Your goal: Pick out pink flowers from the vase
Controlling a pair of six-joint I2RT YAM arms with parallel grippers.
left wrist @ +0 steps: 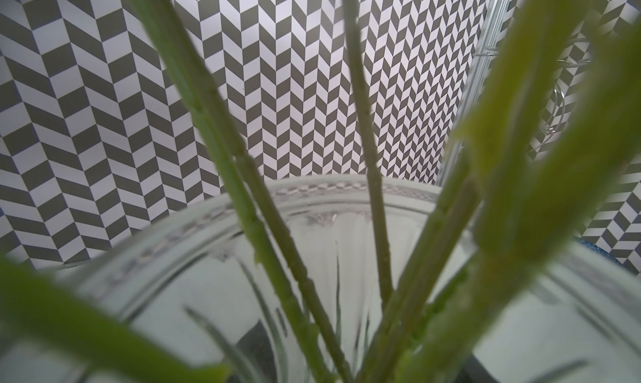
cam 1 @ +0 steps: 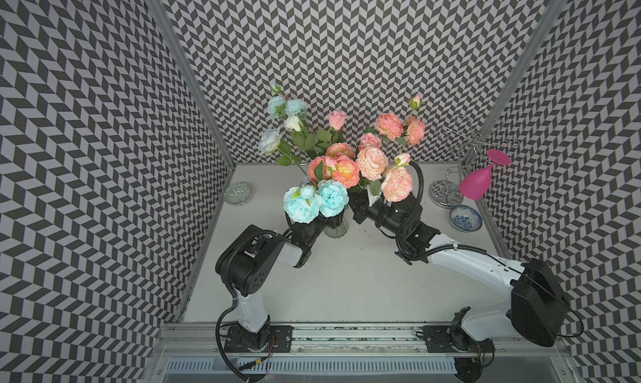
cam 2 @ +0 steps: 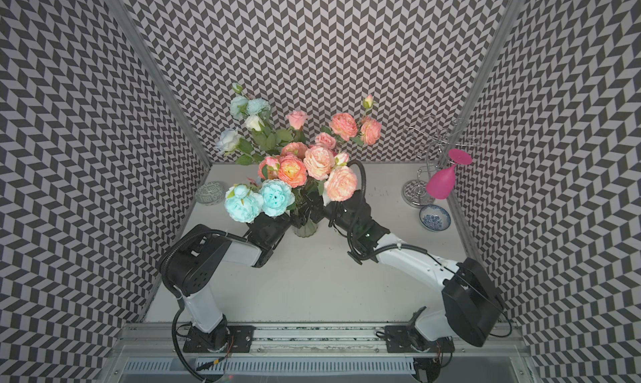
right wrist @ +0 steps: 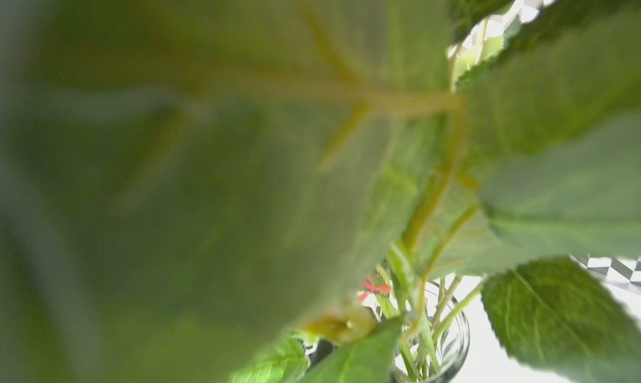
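Observation:
The glass vase [cam 1: 337, 229] stands mid-table with the bunch in it. Pink flowers [cam 1: 372, 163] spread to the right, orange-pink blooms [cam 2: 291, 171] fill the middle, and blue flowers [cam 1: 301, 204] hang at the front left. My left gripper [cam 2: 298, 218] is shut on the vase from the left; in the left wrist view its dark fingers [left wrist: 256, 353] show through the glass below the rim. Among the stems under the pink blooms is my right gripper [cam 2: 322, 210], shut. A blurred leaf [right wrist: 233, 182] covers most of the right wrist view, so whether a stem lies between its fingers is hidden.
Pale blue and white flowers [cam 1: 269, 141] lean out at the back left. On the right stand a wire rack with a pink wine glass hanging upside down [cam 1: 476, 183] and a blue patterned dish [cam 1: 465, 218]. A round pale-green object [cam 1: 237, 192] lies far left. The table's front [cam 1: 360, 282] is clear.

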